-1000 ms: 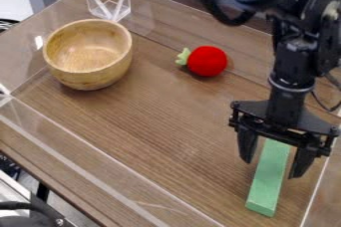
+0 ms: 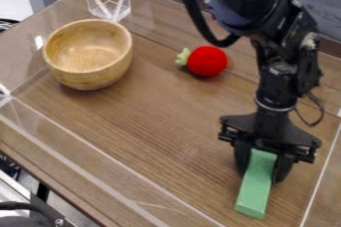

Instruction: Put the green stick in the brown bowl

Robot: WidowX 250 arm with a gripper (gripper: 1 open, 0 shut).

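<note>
The green stick lies at the front right of the wooden table, pointing toward the near edge. My black gripper is down over its far end, with fingers on either side and their tips close to it. That far end is partly covered by the gripper, and whether the fingers press on the stick cannot be made out. At the upper left stands the brown bowl, a light wooden one that looks empty, well away from the gripper.
A red tomato-like object with a green top sits near the back middle, left of the arm. Clear table stretches between bowl and stick. A dark cable-like strip runs by the front left edge.
My gripper has come down and toward the near side, so its fingers now surround the stick's far end. The stick appears shifted slightly left and nearer. Bowl and red object have stayed put.
</note>
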